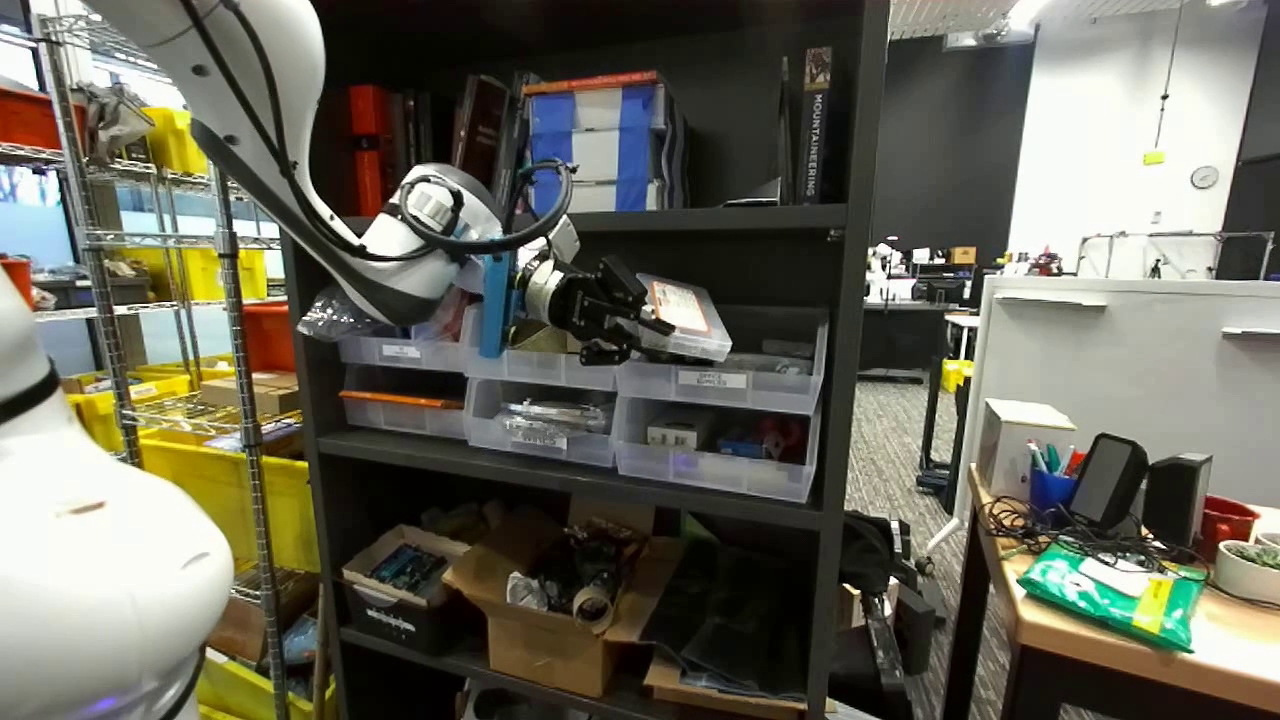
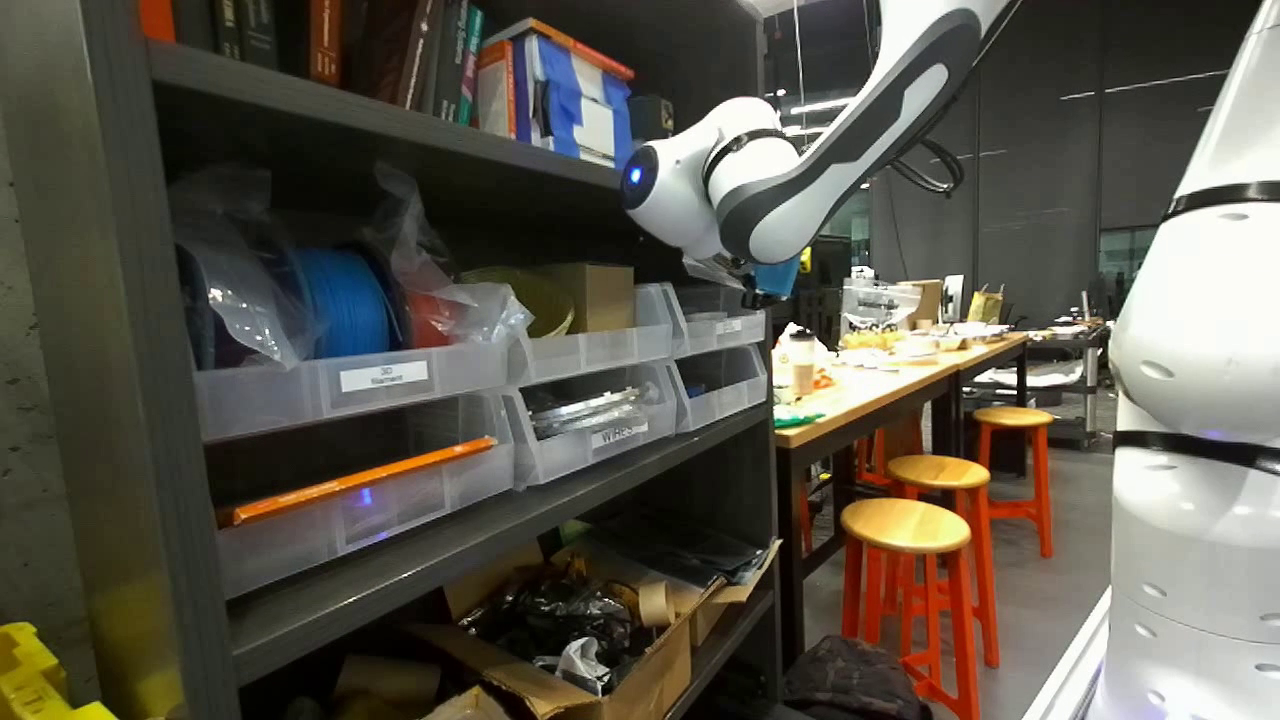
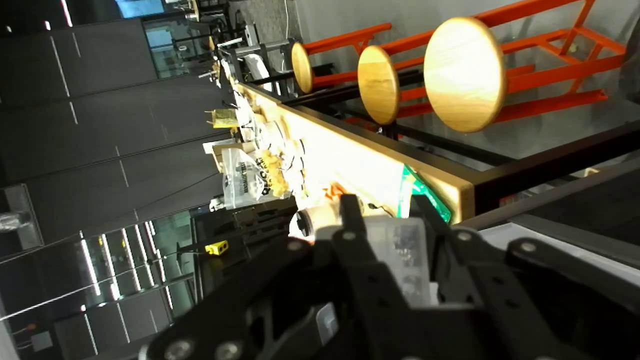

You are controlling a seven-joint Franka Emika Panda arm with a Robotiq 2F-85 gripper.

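My gripper (image 1: 654,322) is shut on a flat clear plastic case (image 1: 684,314) with an orange-edged label. In exterior view 1 the case is tilted above the upper right bin (image 1: 746,379) of the shelf, partly overlapping it; whether it touches the bin cannot be told. In the wrist view the translucent case (image 3: 399,255) lies between the two dark fingers, small parts faintly visible inside. Exterior view 2 shows mostly the arm's back, with the case largely hidden.
Beside that bin sit other clear bins, one labelled for wires (image 1: 540,430). The upper shelf board (image 1: 732,218) with books runs above the gripper, and the shelf's right post (image 1: 846,360) stands close by. Cardboard boxes (image 1: 546,642) fill the lower shelf.
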